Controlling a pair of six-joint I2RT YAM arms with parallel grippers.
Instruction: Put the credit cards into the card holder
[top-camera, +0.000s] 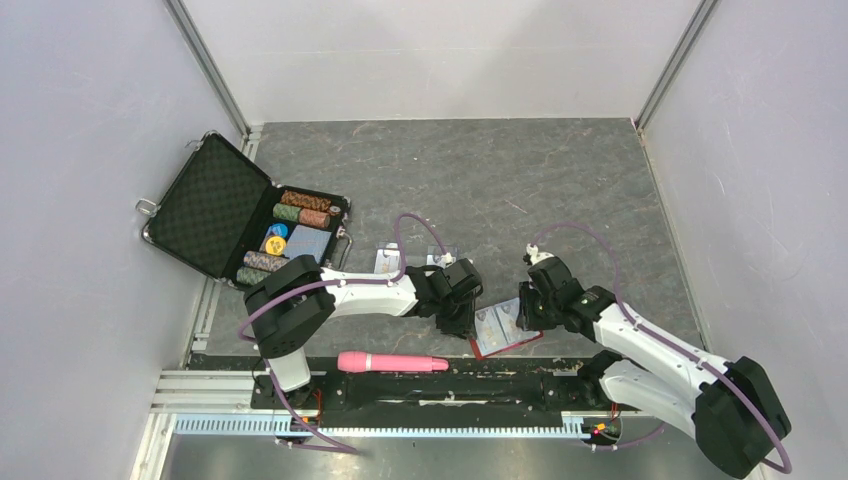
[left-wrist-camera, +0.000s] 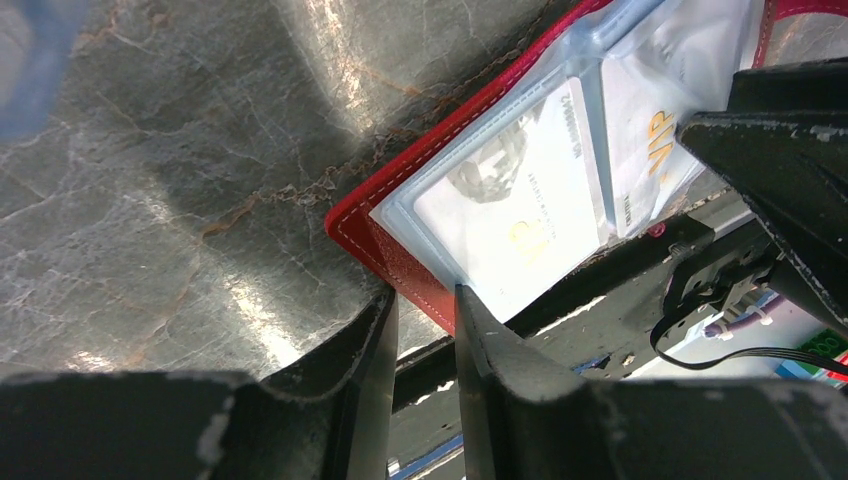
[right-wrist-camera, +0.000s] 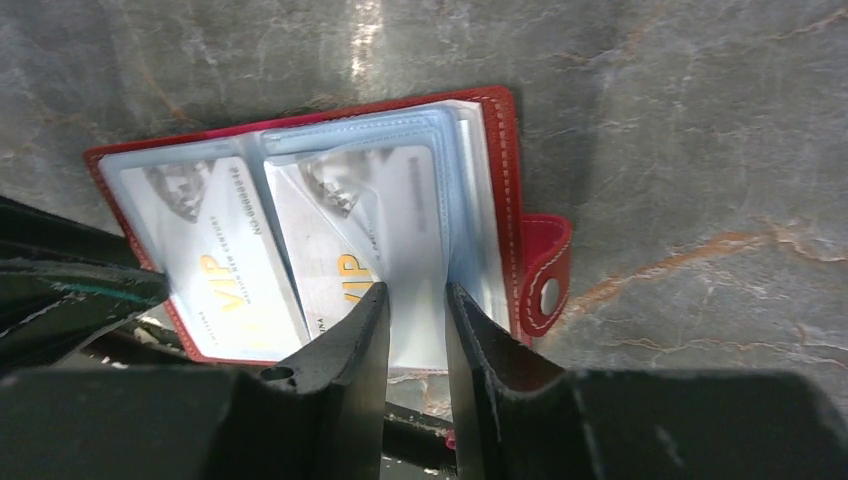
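The red card holder (top-camera: 505, 330) lies near the front edge, its clear sleeves holding white VIP cards (left-wrist-camera: 510, 200). My left gripper is down at the holder's corner, open, with a fingertip against the sleeve edge. My right gripper is over the right-hand sleeve, fingertips part open at a creased card and sleeve (right-wrist-camera: 410, 230); whether anything is between them is unclear. In the top view, more white cards (top-camera: 387, 260) lie behind the left arm, partly hidden.
An open case (top-camera: 205, 200) with chips stands at the back left. A pink cylinder (top-camera: 393, 362) lies along the front edge. The back and right of the table are otherwise clear.
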